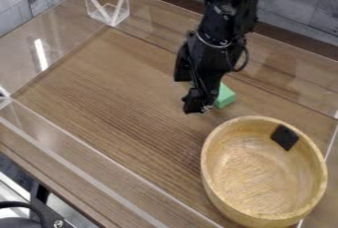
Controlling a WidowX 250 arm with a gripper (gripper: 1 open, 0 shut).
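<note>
The black arm reaches down from the top centre, its gripper (196, 90) low over the wooden table, open. A small green object (223, 97) lies just right of the gripper, partly hidden behind it; whether the fingers touch it is unclear.
A beige wooden bowl (258, 183) with a black patch (284, 136) inside its rim fills the lower right. A clear plastic V-shaped item (109, 7) stands at the back left. The left and middle of the table are clear.
</note>
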